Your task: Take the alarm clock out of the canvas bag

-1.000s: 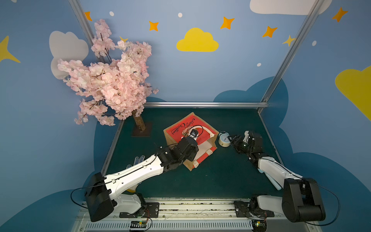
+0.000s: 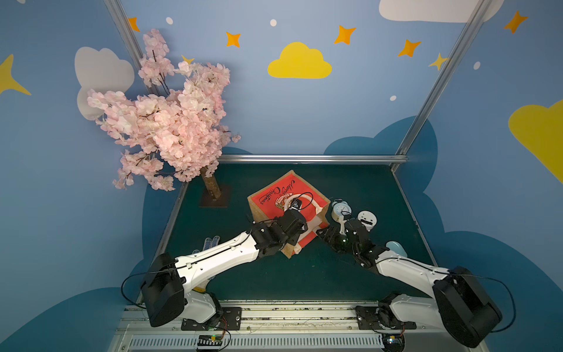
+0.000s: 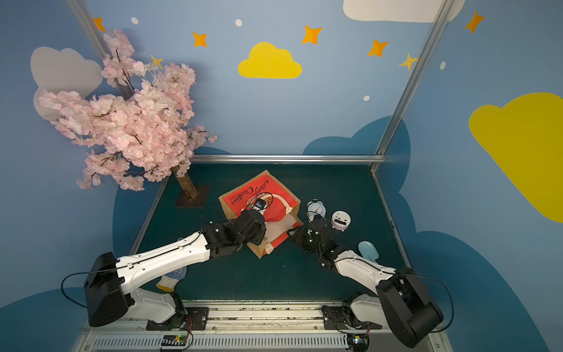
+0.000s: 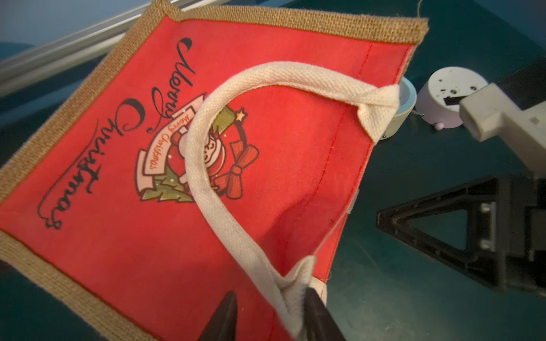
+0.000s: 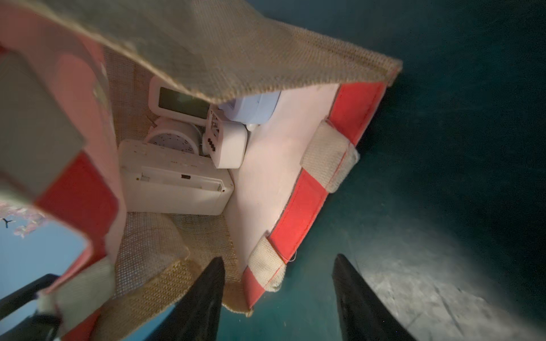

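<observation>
The red "Merry Christmas" canvas bag (image 3: 246, 196) lies on its side, mouth toward the front right. In the left wrist view my left gripper is at the mouth's top edge, fingers part open around the base of the white strap (image 4: 199, 182). In the right wrist view my open right gripper faces into the mouth, empty. Inside lie a white box-like device (image 5: 173, 184), a round clock face (image 5: 170, 142), a small white cube (image 5: 227, 142), a device with a screen (image 5: 176, 105) and a lilac item (image 5: 253, 105).
Outside, right of the bag, stand a round clock (image 3: 315, 208) and a white-pink round item (image 3: 340, 220), with a light blue object (image 3: 368, 250) nearer the front. A blossom tree (image 2: 211, 187) stands back left. A glove (image 3: 171, 278) lies front left.
My right gripper has moved left from beside the outside clock to the bag's mouth. My left arm has shifted slightly right and forward over the bag.
</observation>
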